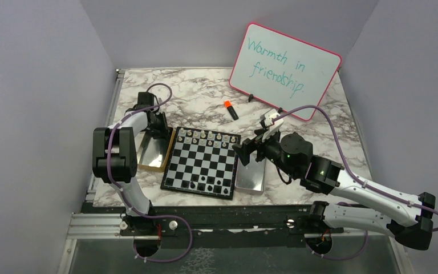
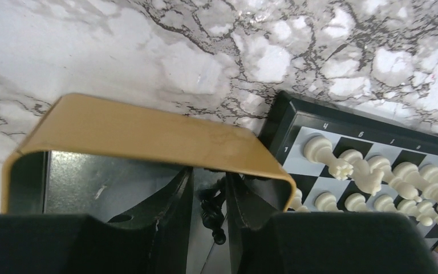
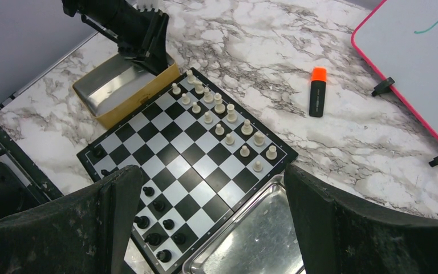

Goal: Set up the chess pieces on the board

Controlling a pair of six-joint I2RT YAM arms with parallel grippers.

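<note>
Inside the tan-rimmed box (image 2: 148, 125), at its far end, lie dark chess pieces (image 2: 212, 214); how many is hard to tell. My left gripper reaches down there part open, its fingers on either side of the dark pieces with gaps showing. On the chessboard (image 1: 199, 161), white pieces (image 3: 231, 112) fill two rows along the far side. Several black pieces (image 3: 154, 239) stand along the near side, with many squares there bare. Over the board's right side, my right gripper is open and empty.
A second metal tray (image 1: 251, 174), empty where visible, adjoins the board's right edge. An orange-capped marker (image 1: 231, 110) lies behind the board, and a whiteboard (image 1: 285, 68) leans at the back. The board's middle rows are clear.
</note>
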